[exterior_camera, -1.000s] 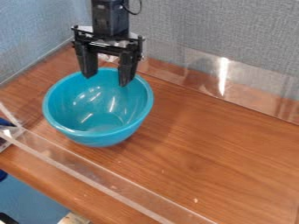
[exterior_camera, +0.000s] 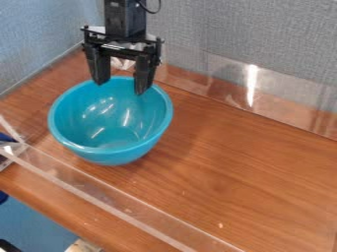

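Note:
A large turquoise bowl sits on the left part of the wooden table, empty as far as its visible inside shows. My black gripper hangs over the back rim of the bowl, its two fingers pointing down and spread apart, open, with nothing seen between them. From this view I cannot tell whether a fingertip touches the bowl.
The wooden table is clear to the right of the bowl. A transparent edging runs along the front left and back. Grey padded walls stand behind. A small dark blue object lies at the left edge, partly out of view.
My gripper has shifted very slightly over the last second and stays open above the back of the bowl. The bowl looks unmoved.

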